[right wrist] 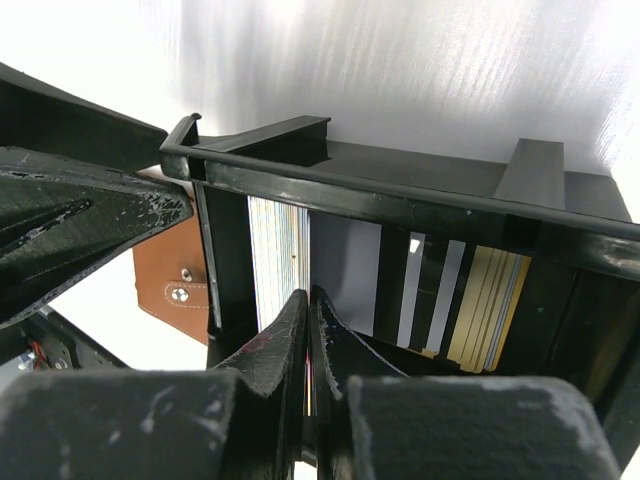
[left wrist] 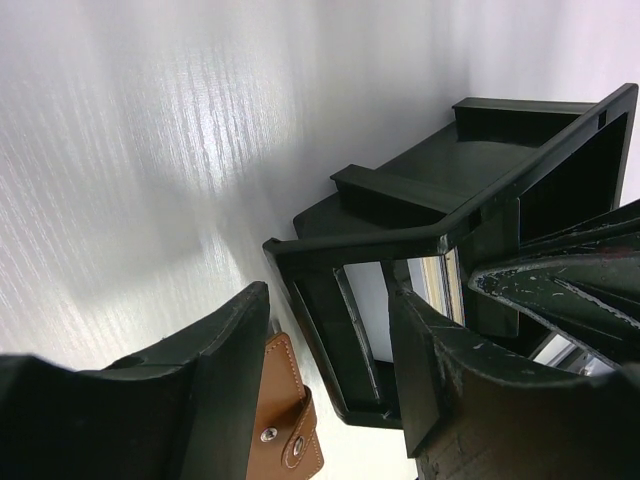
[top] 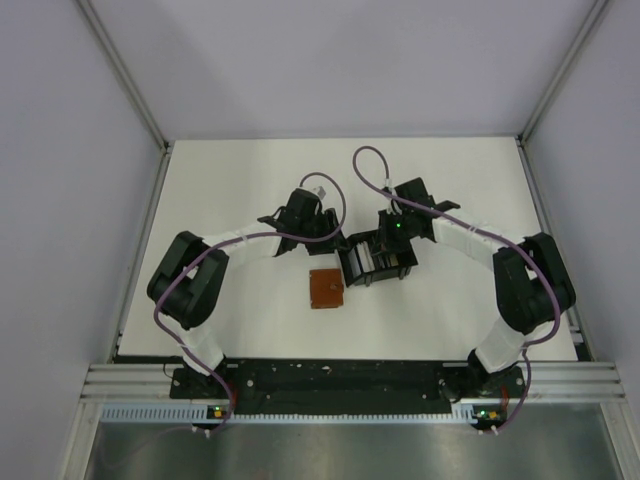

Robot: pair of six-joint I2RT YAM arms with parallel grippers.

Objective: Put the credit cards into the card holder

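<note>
A black slotted rack (top: 356, 276) holds stacks of cards (right wrist: 489, 305), pale and yellow-edged, in the right wrist view. My right gripper is shut over the rack at the pale card stack; whether anything thin is between its tips is hidden. The brown leather card holder (top: 326, 288) lies flat just in front of the rack's left end. My left gripper is open at the rack's left end, above the holder.
The white table (top: 210, 170) is clear behind and to both sides of the arms. The two grippers are close together over the rack.
</note>
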